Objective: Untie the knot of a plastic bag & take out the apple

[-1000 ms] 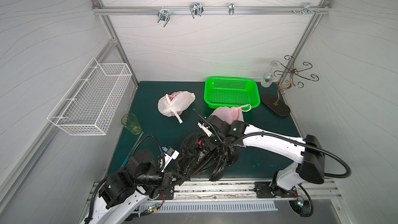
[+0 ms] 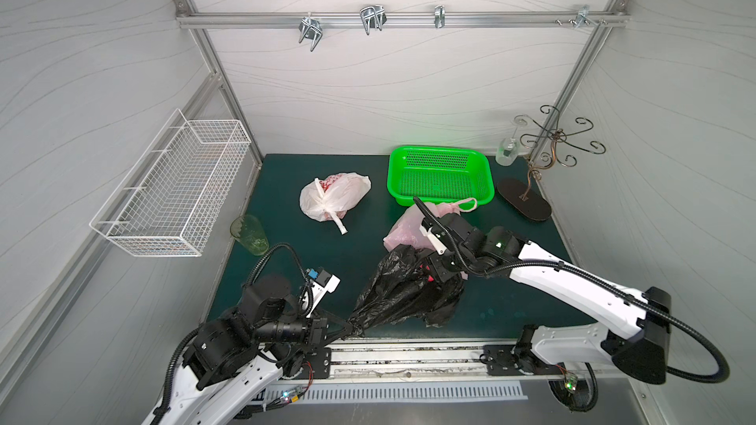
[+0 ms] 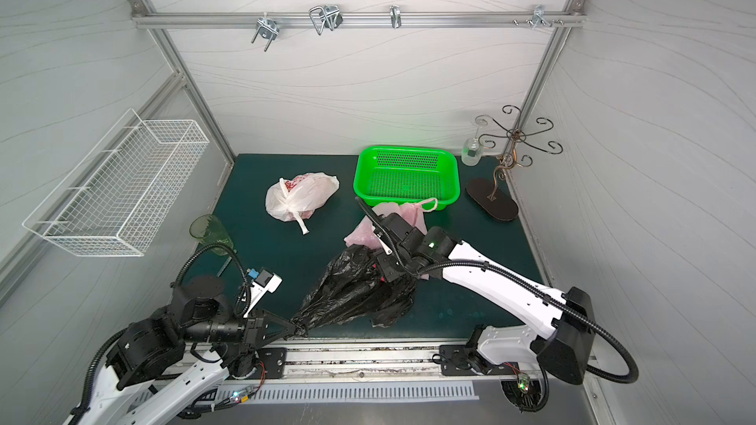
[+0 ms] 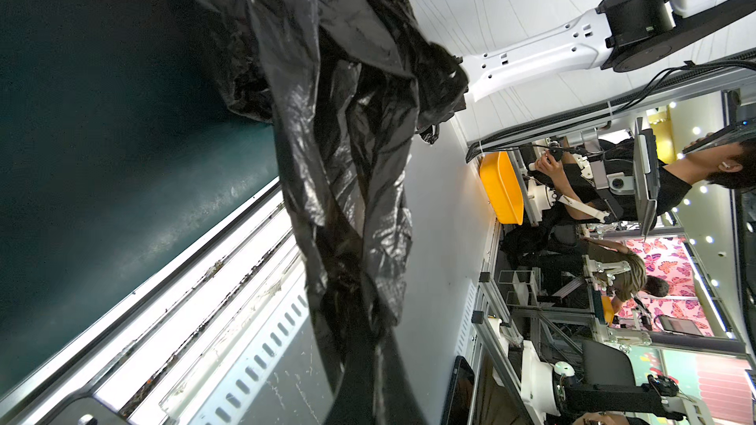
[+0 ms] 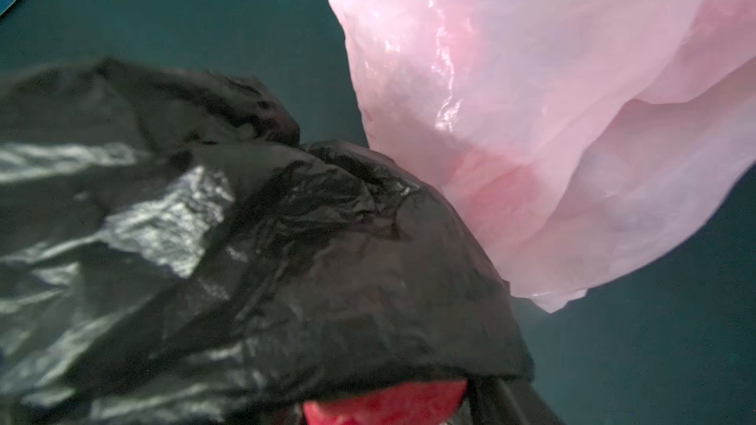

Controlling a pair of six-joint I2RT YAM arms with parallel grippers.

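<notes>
A crumpled black plastic bag (image 2: 401, 291) lies stretched along the table's front middle; its near end runs to my left gripper, which is shut on it at the front edge. My right gripper is over the bag's far end, shut on something red (image 5: 378, 405), likely the apple, mostly hidden by black plastic. A pink plastic bag (image 5: 504, 94) lies just beyond. A white knotted bag (image 2: 334, 196) with red inside sits at the back left of the table.
A green basket (image 2: 439, 153) stands at the back, beside an upside-down wine glass hanging on a metal stand (image 2: 523, 200) on the right. A glass (image 2: 249, 233) is at the left; a wire basket (image 2: 169, 189) hangs on the left wall. The table's centre is partly clear.
My right gripper has moved right with the red thing, and the black bag is drawn out longer toward the right. The left arm has moved only slightly.
</notes>
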